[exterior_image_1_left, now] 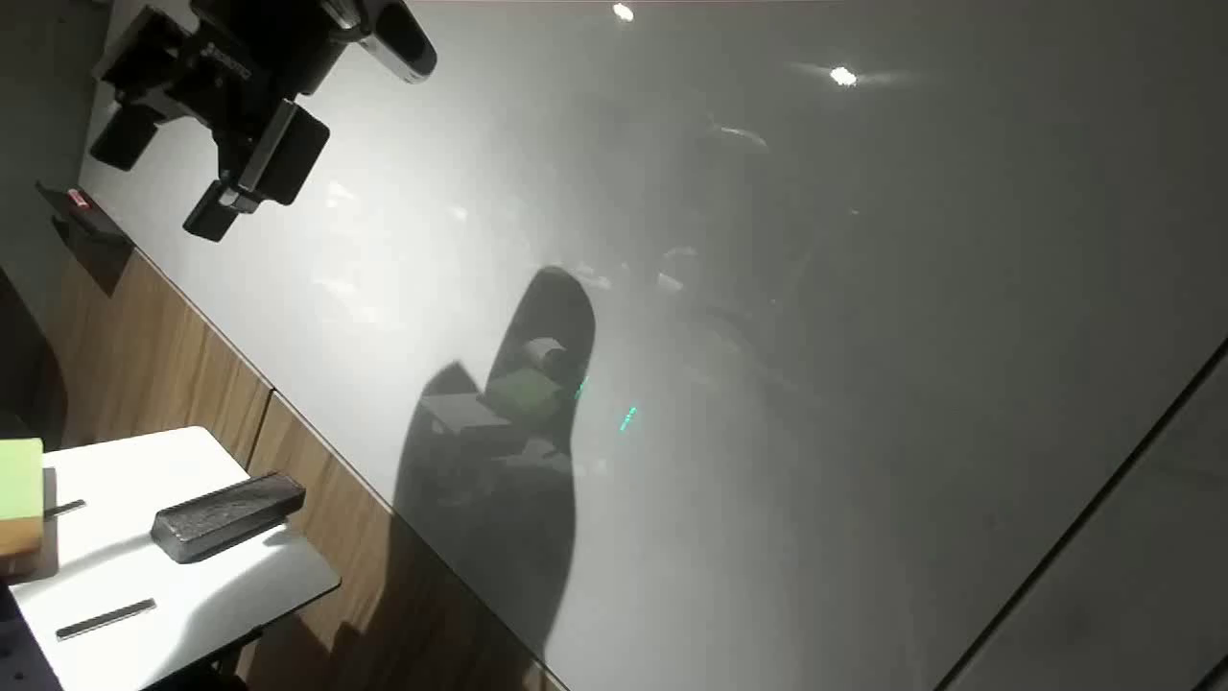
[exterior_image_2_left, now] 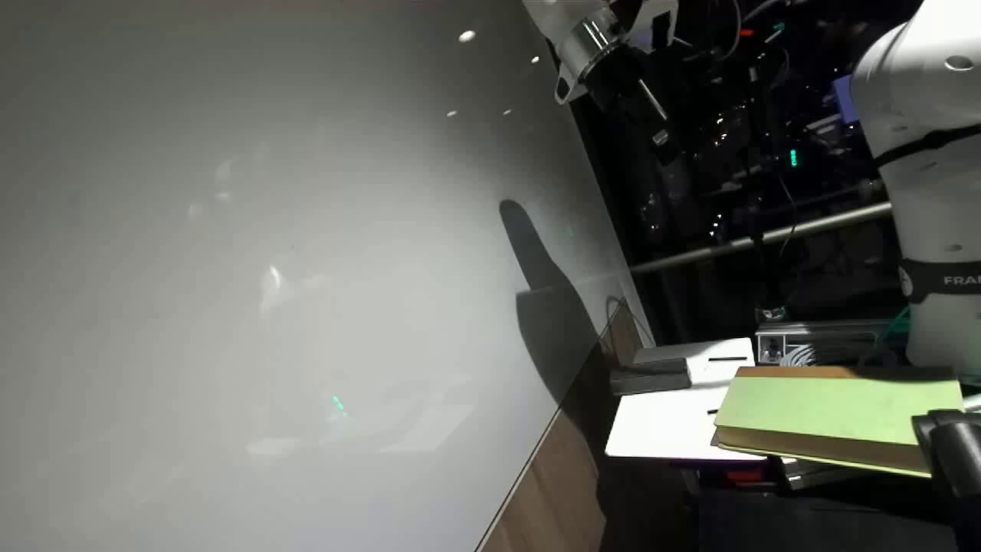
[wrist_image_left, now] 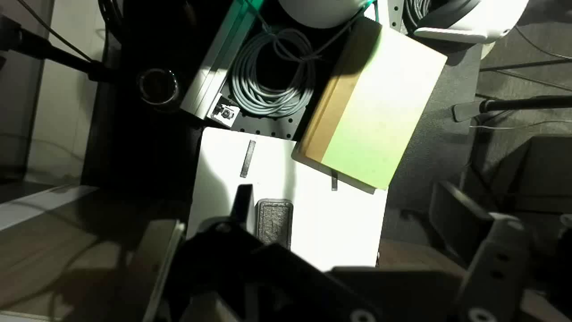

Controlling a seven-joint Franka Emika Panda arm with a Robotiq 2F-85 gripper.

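My gripper (exterior_image_1_left: pixel 169 173) hangs in front of the upper left of a large whiteboard (exterior_image_1_left: pixel 806 461) in the first exterior view, its fingers apart and nothing between them. In the wrist view one dark finger (wrist_image_left: pixel 242 205) stands left of centre, and the other finger (wrist_image_left: pixel 461 221) is far to the right. A black block like a board eraser (exterior_image_1_left: pixel 228 518) lies on a white slotted tabletop (exterior_image_1_left: pixel 127 461), well below and apart from the gripper. The same eraser-like block (wrist_image_left: pixel 274 222) shows partly in the wrist view, its lower end hidden by the gripper.
A thick green book or box (exterior_image_2_left: pixel 837 405) with a brown edge overlaps the tabletop near the robot's base (exterior_image_2_left: pixel 947 322). Coiled grey cable (wrist_image_left: pixel 273 75) lies beyond it. Wood panelling (exterior_image_1_left: pixel 207 345) runs below the board, whose face is unobstructed apart from shadows and reflections.
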